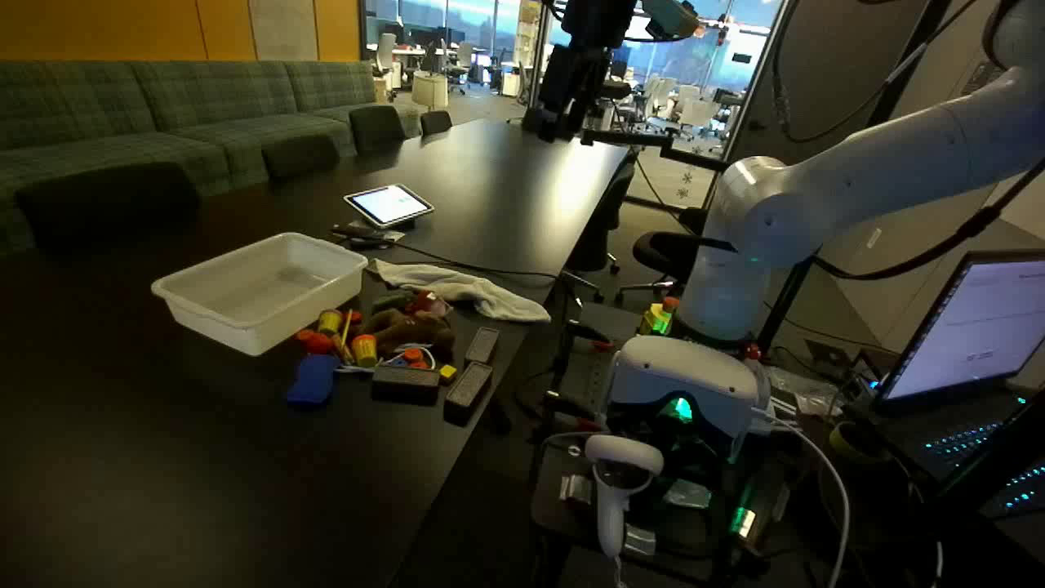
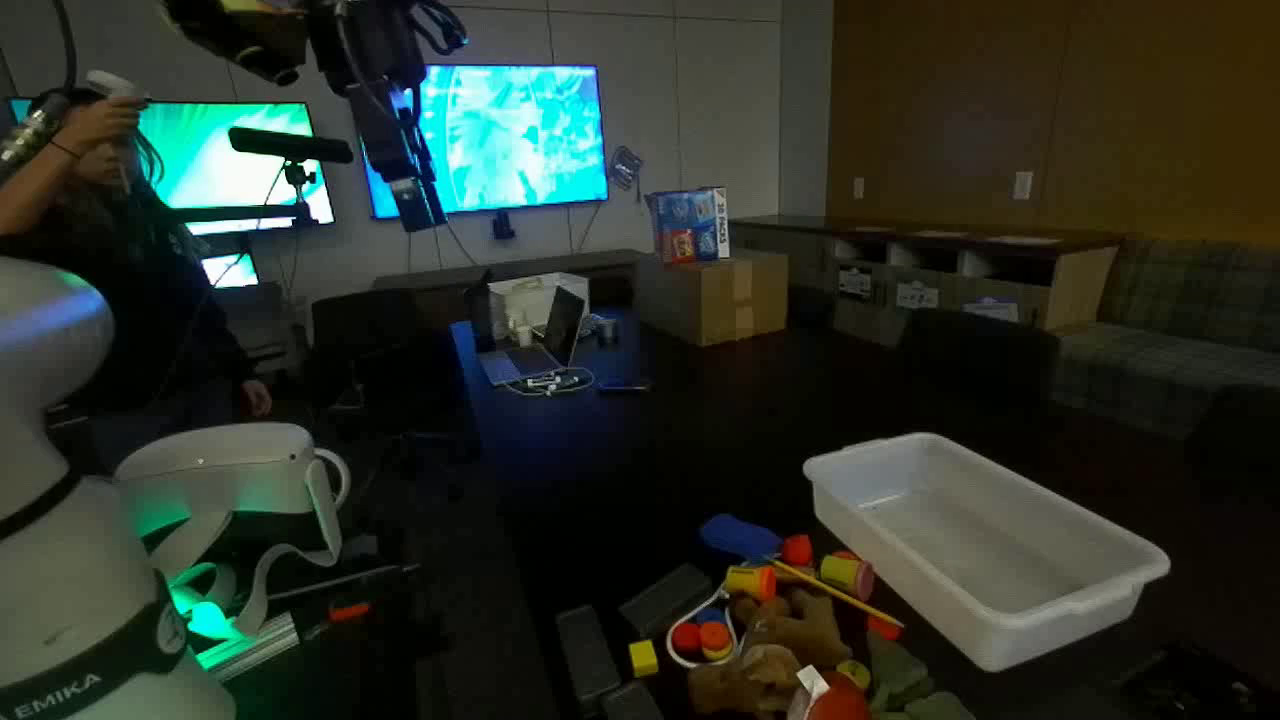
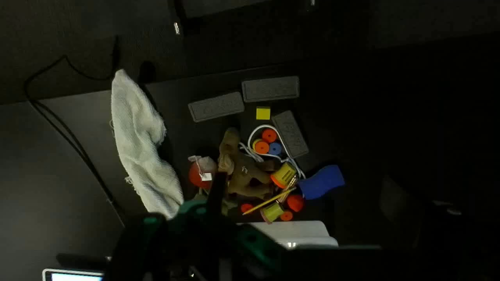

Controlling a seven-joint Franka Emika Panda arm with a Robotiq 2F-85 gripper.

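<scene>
High above the far part of the table, my gripper [image 1: 554, 126] hangs pointing down, open, with nothing seen between its fingers. The same gripper [image 2: 420, 218] is at the upper left in exterior view 2, well clear of the objects. A brown plush toy [image 3: 246, 173] lies in a pile with yellow tubs [image 3: 283, 175], a yellow pencil [image 3: 269, 201], a blue pouch-like item [image 3: 322, 182], a yellow block [image 3: 263, 113] and several grey bricks [image 3: 270, 89]. Beside the pile stands an empty white bin [image 2: 986, 552]. A pale towel [image 3: 140, 145] lies crumpled at the other side.
A tablet [image 1: 389, 205] and a black cable [image 1: 470, 263] lie beyond the bin. In exterior view 2, a laptop [image 2: 528, 360] and a cardboard box [image 2: 711, 298] occupy the table's other end. The near left tabletop [image 1: 196, 490] is bare. A person [image 2: 108, 276] stands behind the arm.
</scene>
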